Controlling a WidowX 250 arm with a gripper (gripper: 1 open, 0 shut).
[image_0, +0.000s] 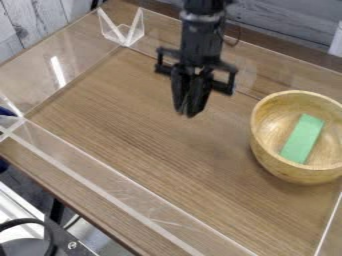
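My gripper (190, 96), black and slightly blurred, hangs over the upper middle of the wooden table (134, 170); whether its fingers are open or shut is unclear. No object is visible held in it. To its right a large light wooden bowl (267, 140) holds a green block (303, 138).
A clear angular plastic piece (120, 28) stands at the back left. Clear strips run along the left edge, with black cables (40, 225) at the lower left. The middle and front of the table are free.
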